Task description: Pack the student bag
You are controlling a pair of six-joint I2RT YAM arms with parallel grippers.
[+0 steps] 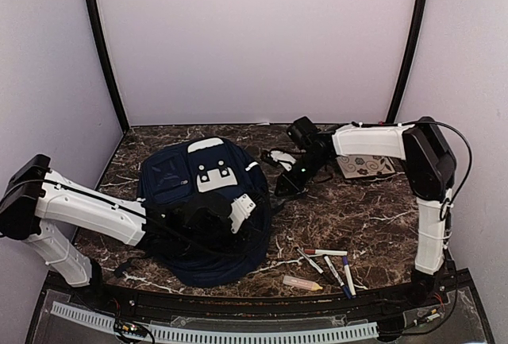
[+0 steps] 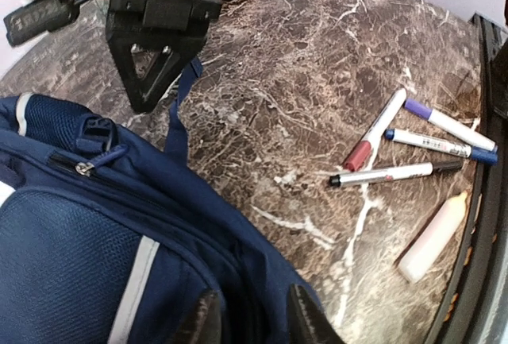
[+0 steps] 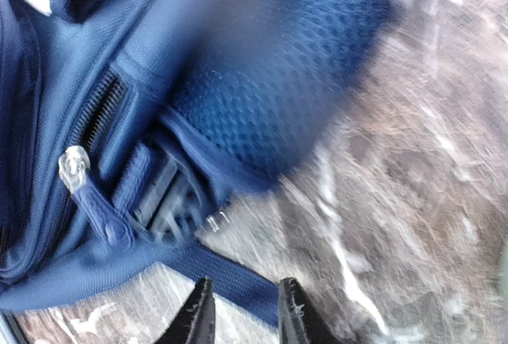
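The navy student bag (image 1: 208, 181) lies on the left half of the table, its white-patched front up. In the left wrist view, my left gripper stands part open over the edge of the bag (image 2: 71, 257), with blue fabric showing behind the fingers; whether any lies between them is unclear. At the bag's right side, my right gripper is part open too. A blue strap (image 3: 226, 276) runs behind its fingertips, not visibly pinched. A zipper pull (image 3: 75, 167) and a mesh pocket (image 3: 262, 82) show above it. The left arm covers the bag's lower part in the top view.
Several markers (image 1: 325, 252) lie loose at the front right, beside a pale tube with an orange tip (image 1: 302, 283). Behind the right forearm sits a flat patterned item (image 1: 365, 167), partly covered. Bare marble lies between the markers and that item.
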